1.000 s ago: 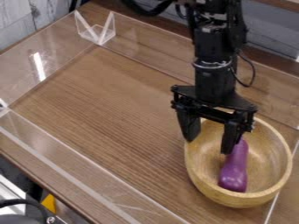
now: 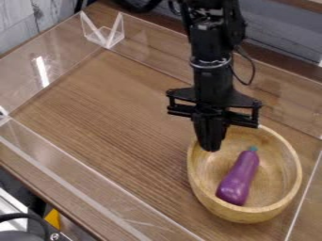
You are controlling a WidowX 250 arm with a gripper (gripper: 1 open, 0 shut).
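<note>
A wooden bowl [image 2: 280, 198] rests at the lower right of the table, holding a purple eggplant [image 2: 235, 184] that lies lengthwise with its green tip toward the back. My black gripper [image 2: 212, 141] hangs over the bowl's back-left rim, pointing down, above and left of the eggplant. It looks shut, with nothing visible between its fingers.
The wooden table [image 2: 94, 132] is clear to the left of the bowl. A clear plastic V-shaped piece [image 2: 104, 28] stands at the back left, and edges border the table at the left and back right.
My gripper has shifted up and to the left, toward the back-left rim. The bowl and the eggplant in it have shifted slightly, the eggplant now lying further left than a second ago.
</note>
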